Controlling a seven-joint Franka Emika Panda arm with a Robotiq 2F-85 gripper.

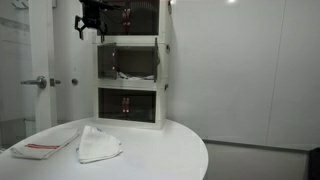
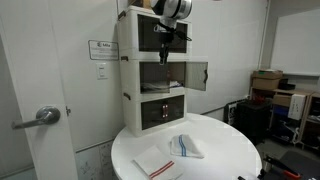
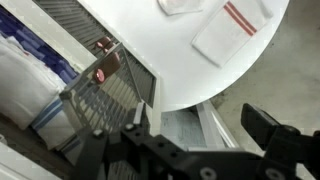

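Note:
My gripper (image 1: 90, 33) hangs open high in front of the cabinet's upper part, with nothing between its fingers. In the wrist view, the gripper looks down past the cabinet towards the table. A white towel with red stripes (image 3: 232, 32) lies on the round white table (image 3: 180, 75). Beside it lies another white towel (image 1: 98, 145), whose blue stripes show in exterior view 2. The tall white cabinet (image 1: 160, 90) has its middle compartment open. Folded towels (image 3: 35, 85) show inside the cabinet in the wrist view.
The middle compartment's door (image 2: 198, 78) stands swung out towards the room. The lower compartment (image 1: 127, 104) is shut. A door with a handle (image 2: 40, 118) stands at the left. Much of the table's right side is clear. Boxes (image 2: 275, 95) stand on shelving at the far right.

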